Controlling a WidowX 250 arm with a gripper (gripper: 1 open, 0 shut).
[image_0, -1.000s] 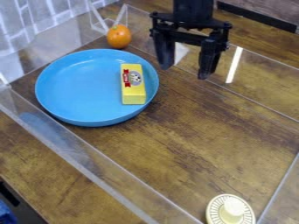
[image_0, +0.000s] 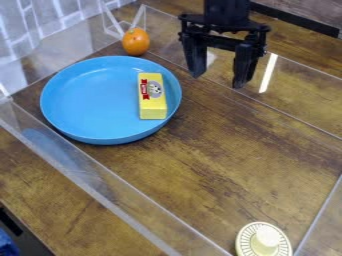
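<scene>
My black gripper (image_0: 221, 62) hangs at the top centre, above the wooden table, its two fingers spread wide with nothing visible between them. Left of it, a yellow box (image_0: 152, 100) with a red and white label lies inside a blue plate (image_0: 83, 100). An orange round object (image_0: 136, 42) sits behind the plate, near the back.
A white round lid-like object (image_0: 263, 241) lies at the front right. Clear transparent walls run along the left and right. The middle and right of the table (image_0: 227, 160) are otherwise bare.
The gripper has shifted very slightly; the objects on the table look unchanged.
</scene>
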